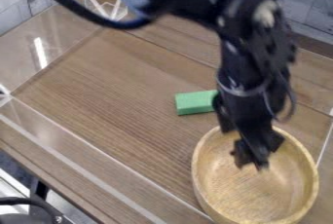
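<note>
My black gripper [247, 130] hangs over the back rim of a round, light wooden bowl [254, 189] at the lower right. Its fingers are blurred, so their opening is unclear. I see nothing distinct between them. The bowl's visible floor looks empty. A green block [196, 103] lies on the wooden table [97, 106] just left of the gripper, behind the bowl, partly hidden by the arm.
The table's left and middle are clear. Its left edge has a clear rail, and a dark cable lies at the bottom left corner. A wall closes the back right.
</note>
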